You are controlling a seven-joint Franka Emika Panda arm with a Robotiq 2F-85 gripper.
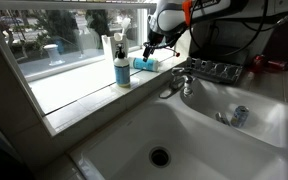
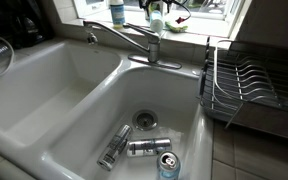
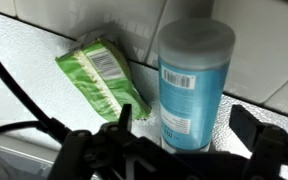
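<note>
A blue cylindrical bottle [image 3: 192,85] with a grey end lies on the windowsill; its blue side also shows in exterior view 1, lying on its side [image 1: 144,64]. My gripper is open, its dark fingers to either side of the lower part of the bottle in the wrist view, with gaps left between. From exterior view 1 the gripper [image 1: 160,49] appears just above the bottle; whether it touches is not clear. In exterior view 2 only the gripper's dark tips show at the top edge.
A green packet [image 3: 102,78] lies beside the bottle. The pump bottle [image 1: 122,68] stands upright nearby on the sill. Cans [image 2: 150,147] lie in one sink basin, below the faucet [image 2: 152,45]. A dish rack [image 2: 254,85] stands at the right. The other basin [image 1: 189,145] is empty.
</note>
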